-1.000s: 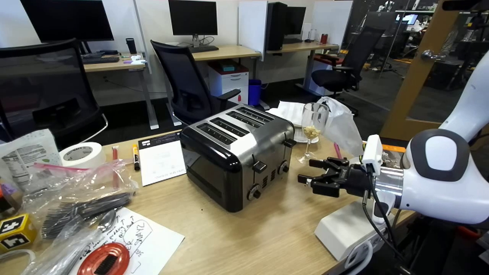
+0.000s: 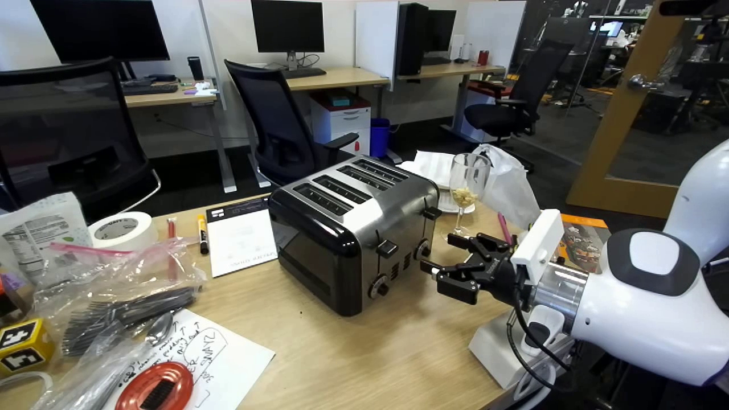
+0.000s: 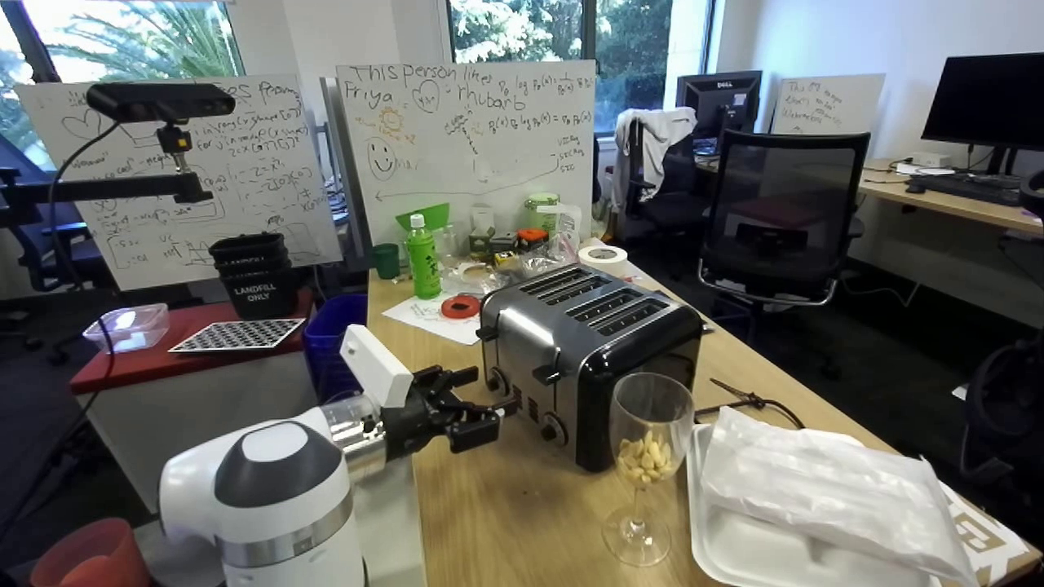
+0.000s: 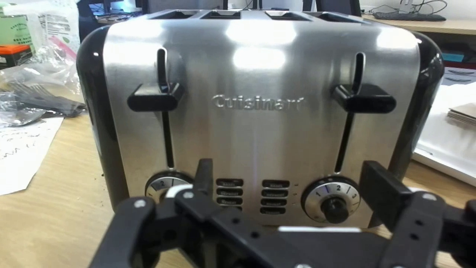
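Observation:
A black and brushed-steel toaster [image 2: 355, 225] stands upright on the wooden table, its slots empty from what shows. Its front faces my gripper, which is open, with a wide gap and nothing between its fingers. Both levers, left [image 4: 155, 96] and right [image 4: 364, 98], sit partway up their slots. The right dial [image 4: 332, 201] shows just beside the right finger; the left dial [image 4: 163, 184] is partly covered by the left finger. In the second exterior view my gripper [image 3: 497, 393] is close in front of the toaster [image 3: 587, 352]; whether it touches cannot be told.
A wine glass with pale pieces [image 3: 646, 460] stands near the toaster's right end, beside a white tray [image 3: 724, 558]. Plastic bags [image 2: 130, 287], a paper [image 2: 232, 362] and a red round item [image 2: 157, 386] lie at the other end. Bare table [image 2: 328, 355] lies between.
My arm has moved forward toward the toaster's front, bringing the gripper closer to it. The gripper stays open. The toaster and the things around it look unmoved.

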